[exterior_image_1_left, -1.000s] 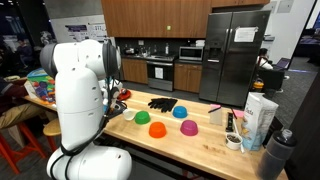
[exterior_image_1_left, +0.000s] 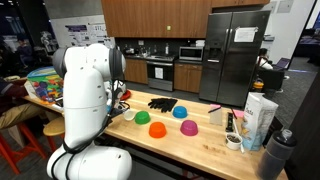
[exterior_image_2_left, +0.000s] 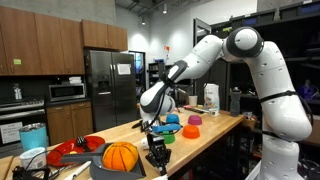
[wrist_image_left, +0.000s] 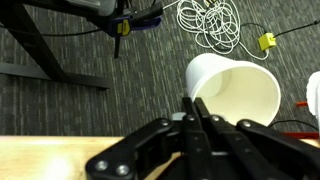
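Note:
A white cup (wrist_image_left: 232, 92) fills the right half of the wrist view, tilted so that its open mouth and inside show. My gripper is shut on the cup's near rim, the fingertips meeting at its left edge. Behind the cup lies grey carpet (wrist_image_left: 120, 90); the pale table edge (wrist_image_left: 60, 155) runs along the bottom of that view. In exterior view 2 my gripper (exterior_image_2_left: 156, 154) hangs low at the near end of the table, where the cup is hard to make out.
A green bowl (exterior_image_1_left: 140, 116), an orange bowl (exterior_image_1_left: 157, 130), a blue bowl (exterior_image_1_left: 179, 112) and a magenta bowl (exterior_image_1_left: 189, 128) stand on the table. A basketball (exterior_image_2_left: 120, 157) sits near the arm. White cable (wrist_image_left: 212, 22) lies on the floor. The table's front right is cluttered.
In exterior view 1 my arm's upper part has shifted a little to the right. The bowls on the table stay where they were.

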